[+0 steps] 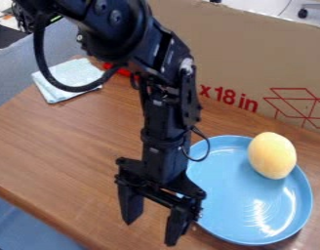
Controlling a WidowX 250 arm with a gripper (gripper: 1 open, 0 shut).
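Observation:
My black gripper (pixel 152 217) is low at the front centre, open, its two fingers apart above the wooden table with nothing seen between them. Just to its right lies a blue plate (pixel 246 218), partly behind the wrist. A pale yellow egg-shaped object (pixel 272 154) rests on the plate's back right part.
A folded light cloth (pixel 67 80) lies at the back left. A red object (pixel 113 69) is partly hidden behind the arm. A cardboard box (pixel 250 68) spans the back. Bare wood (pixel 52 146) fills the left, with a blue surface beyond its front-left edge.

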